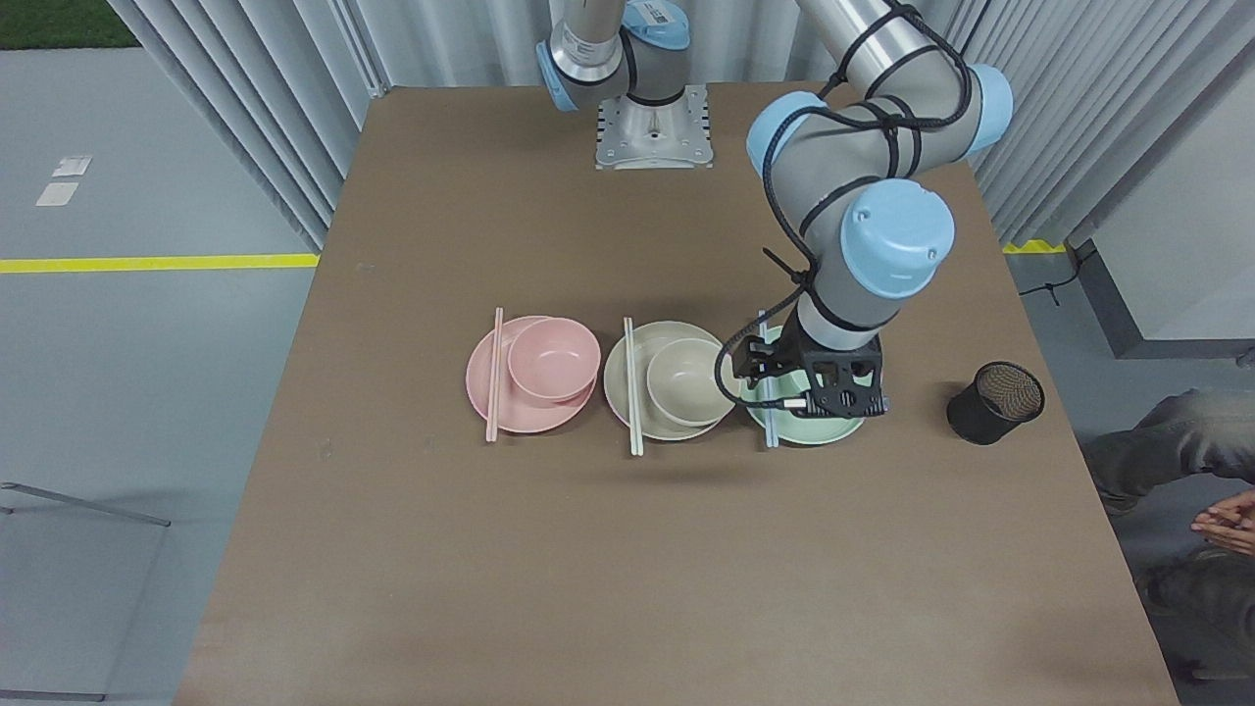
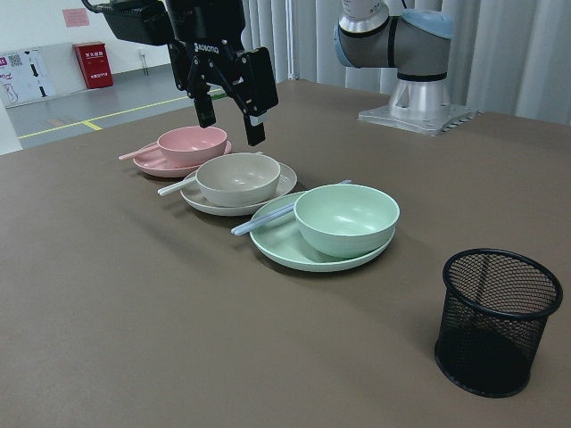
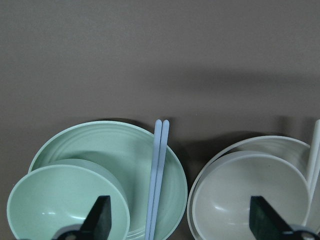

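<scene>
My gripper (image 2: 229,125) is open, empty, hanging above the place settings; in the wrist view its fingers lie either side of the pale blue chopsticks (image 3: 155,185), which rest on the green plate (image 3: 100,135) beside the green bowl (image 2: 346,214). In the middle sits a cream bowl (image 2: 238,178) on a cream plate (image 1: 659,426) with white chopsticks (image 1: 631,388). At the other end a pink bowl (image 1: 552,357) rests on a pink plate (image 1: 529,418) with pink chopsticks (image 1: 494,377).
A black mesh cup (image 1: 991,405) stands right of the settings in the front view. My own arm (image 1: 653,129) stands at the back. The near half of the table (image 1: 671,565) is clear. A person (image 1: 1188,447) is beside the right edge.
</scene>
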